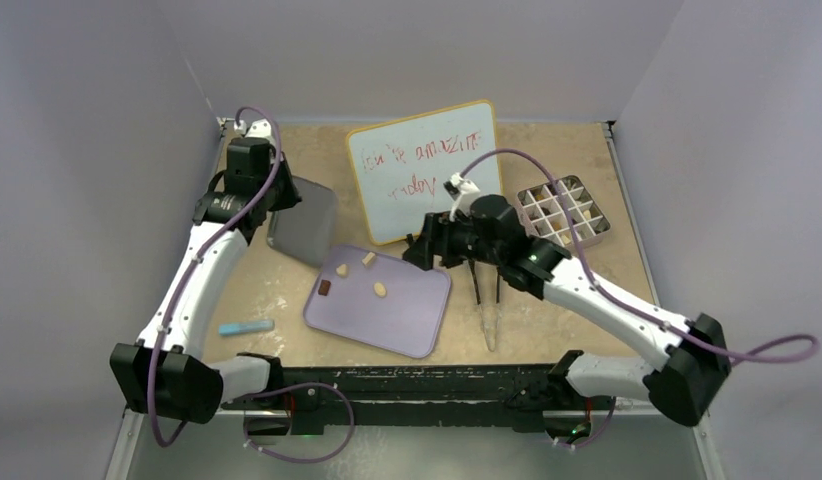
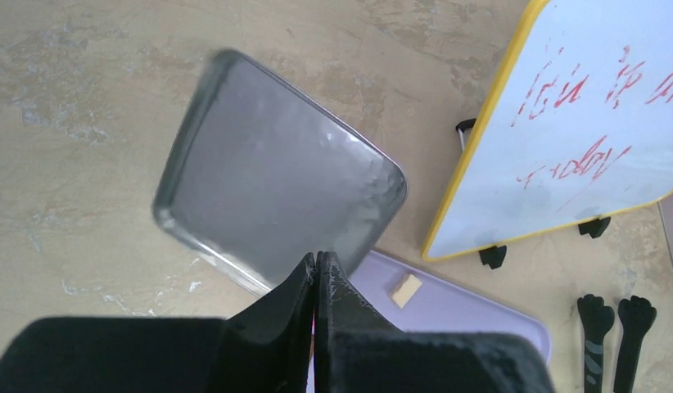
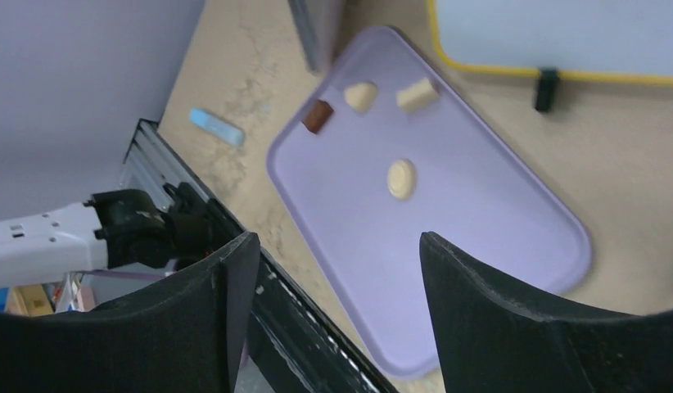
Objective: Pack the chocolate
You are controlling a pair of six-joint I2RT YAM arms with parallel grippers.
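A lilac tray [image 1: 407,320] holds several small pieces: a brown chocolate [image 1: 324,287], a cream heart [image 1: 342,270], a pale bar [image 1: 369,258] and a cream oval [image 1: 380,289]. A compartment box [image 1: 527,200] with some pieces inside sits at the right. My left gripper is shut, nothing visible between its fingers, raised over the grey metal tray [image 2: 276,180]. My right gripper hangs above the lilac tray's right part, fingers apart, nothing visible between them.
A yellow-edged whiteboard [image 1: 423,170] stands at the back centre. Tongs [image 1: 491,335] lie right of the lilac tray. A light-blue object [image 1: 245,327] lies at the left front. Bare table surrounds them.
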